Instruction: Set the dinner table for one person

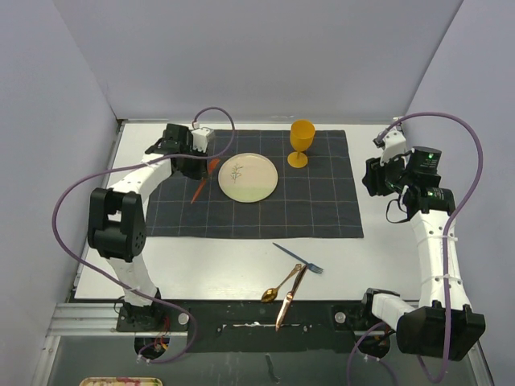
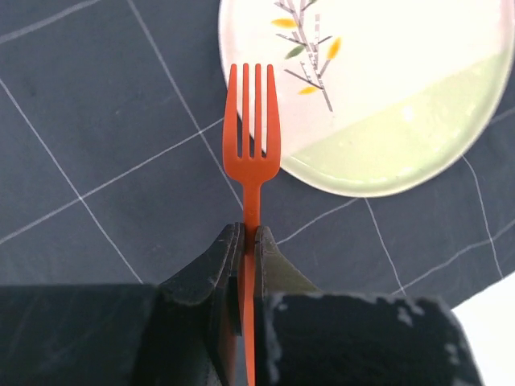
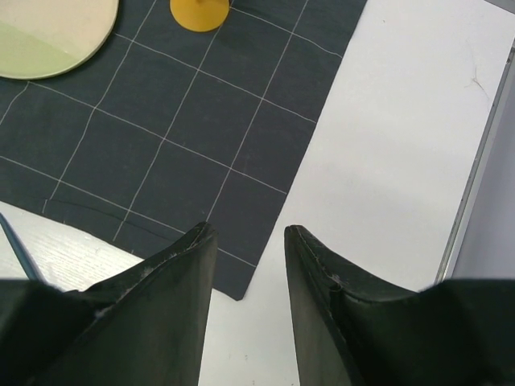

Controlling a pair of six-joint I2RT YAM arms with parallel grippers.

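An orange fork [image 2: 252, 181] is gripped by its handle in my left gripper, which is shut on it. In the left wrist view its tines overlap the plate's edge; from above, the fork [image 1: 199, 190] appears just left of the round plate [image 1: 248, 178]. That pale plate, with a sprig pattern, lies on the dark placemat [image 1: 322, 205]. A yellow goblet [image 1: 302, 138] stands upright at the mat's upper right. My right gripper is open and empty, off the mat's right side. Whether the fork touches the mat cannot be told.
A blue fork [image 1: 298, 258], a gold spoon [image 1: 279, 285] and a copper-coloured knife [image 1: 290, 297] lie near the front edge, the knife's end overhanging it. Bare mat lies right of the plate. A patterned tray [image 1: 121, 381] shows at the bottom left.
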